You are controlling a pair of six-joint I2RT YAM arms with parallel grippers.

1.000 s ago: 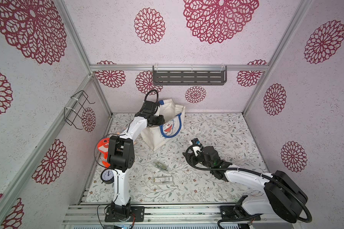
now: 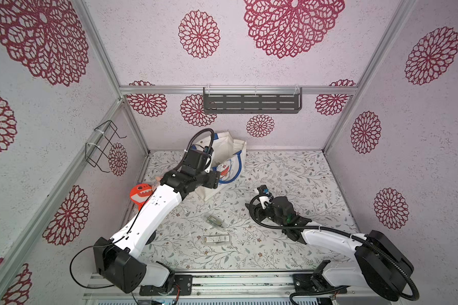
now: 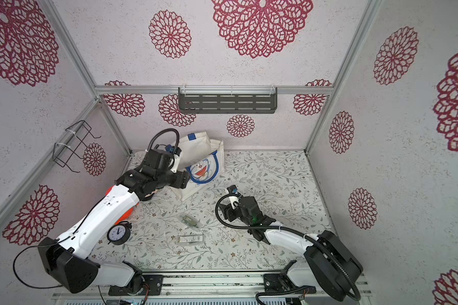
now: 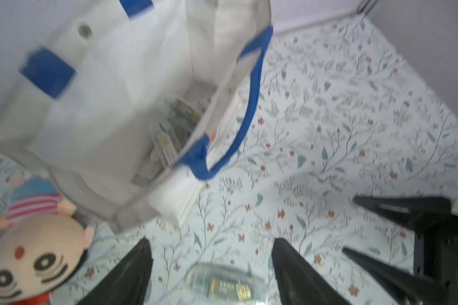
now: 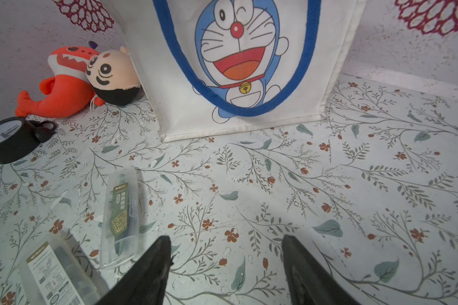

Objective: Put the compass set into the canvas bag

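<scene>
The canvas bag with a cartoon cat and blue handles stands open at the back left; clear cases lie inside. My left gripper, open and empty, is above the table just before the bag. Two clear cases lie on the table: one with a green insert, one with a white label. My right gripper is low at the centre right, right of them, open with nothing between its fingers.
A red plush, a round-faced doll and a black clock crowd the left side. The right and back right of the table are clear.
My left arm has pulled back from over the bag toward the front, its elbow swinging left. My right gripper has shifted very slightly right.
</scene>
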